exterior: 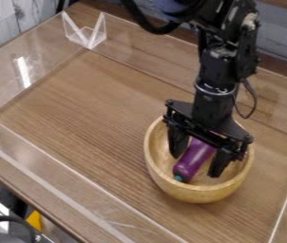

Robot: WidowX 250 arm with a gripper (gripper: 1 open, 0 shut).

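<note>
A wide yellow-tan bowl [197, 192] stands near the right of the wooden table, with a purple oblong object [188, 163] lying in it. The black robot arm comes down from the top, and its gripper [202, 146] is low in the bowl, one finger either side, over the purple object. The fingers look apart; whether they touch the object cannot be told.
A clear, angular plastic piece [83, 33] is at the back left. The table [70, 114] is bare across the left and middle. Dark cables show at the bottom left corner.
</note>
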